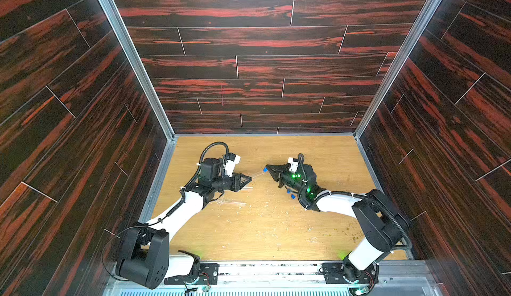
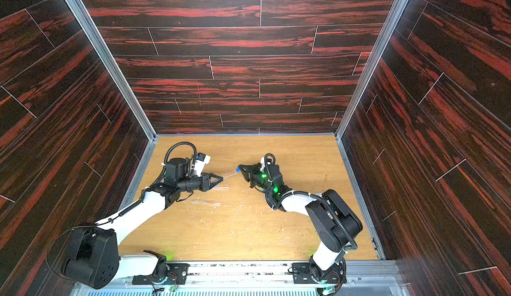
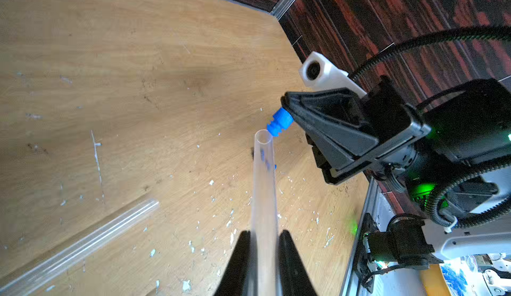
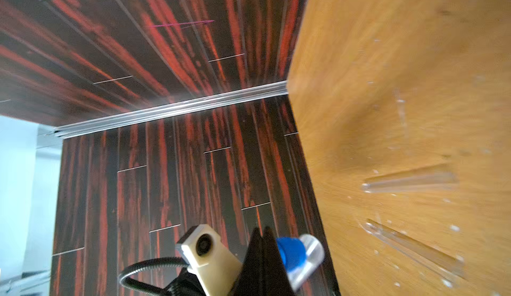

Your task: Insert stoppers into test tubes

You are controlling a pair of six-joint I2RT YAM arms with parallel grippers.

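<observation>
My left gripper is shut on a clear test tube (image 3: pixel 263 189), which points away from it with the open mouth at the far end. At the mouth's right edge is a blue stopper (image 3: pixel 280 121), tilted, its ribbed end towards the tube; whether they touch I cannot tell. The stopper sits at the fingertips of my right gripper, which is shut. In the right wrist view, the stopper (image 4: pixel 291 253) shows just right of the closed fingers (image 4: pixel 260 258), in front of the tube; the grip itself is hidden.
Clear loose tubes (image 4: pixel 409 179) lie on the wooden table (image 1: pixel 266 232) under the left arm. Spare blue stoppers (image 1: pixel 292 196) lie near the right gripper. Small pale scraps are scattered about; dark walls enclose the table on the back and sides.
</observation>
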